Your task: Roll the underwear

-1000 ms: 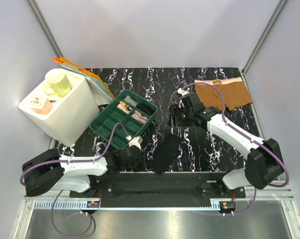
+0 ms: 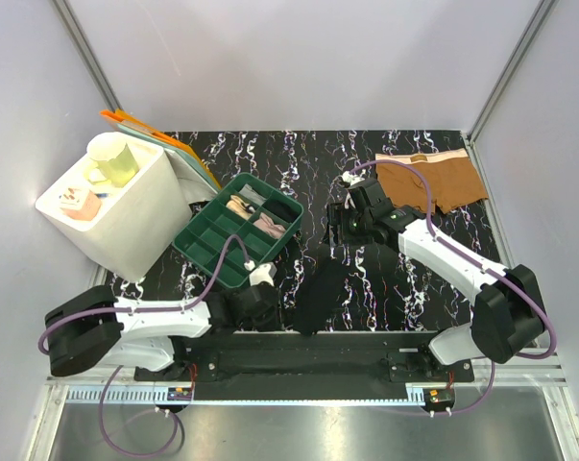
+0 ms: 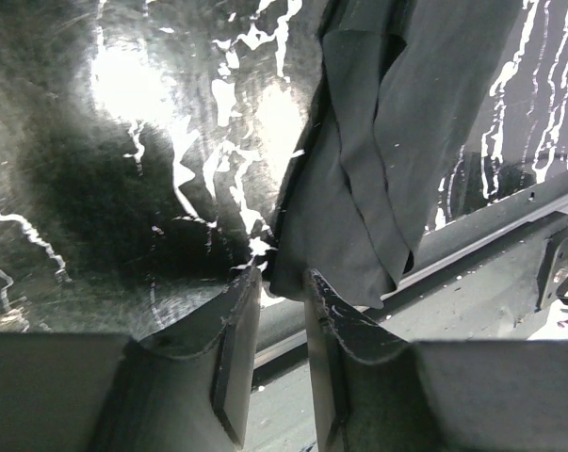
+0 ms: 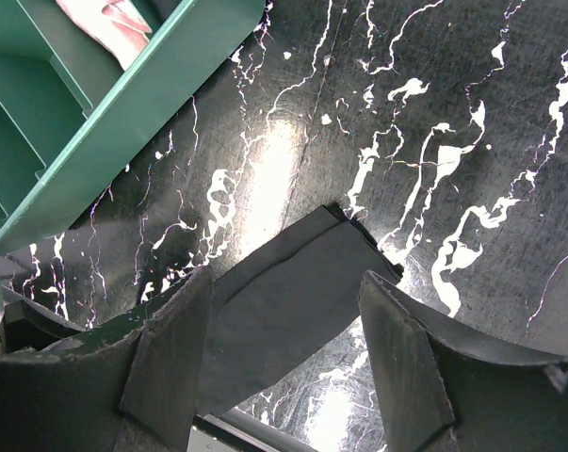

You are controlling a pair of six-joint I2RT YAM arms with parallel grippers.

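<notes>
The black underwear (image 2: 320,296) lies folded into a long narrow strip on the dark marbled table, slanting toward the front edge. In the left wrist view, the near end of the underwear (image 3: 345,217) lies just beyond the tips of my left gripper, which stands open with a small gap. My right gripper is wide open in the right wrist view; the far end of the underwear (image 4: 302,282) shows below and between its fingers. From above, the right gripper (image 2: 333,242) hangs by the strip's far end, holding nothing. Whether the left fingertips touch the cloth, I cannot tell.
A green divided box (image 2: 212,235) with several rolled items stands left of the underwear, close to both grippers. Brown clothing (image 2: 428,182) lies at the back right. A white bin (image 2: 126,221) fills the left. The middle right of the table is clear.
The left arm has shifted only slightly near the underwear's front end. The right arm and the underwear look unmoved.
</notes>
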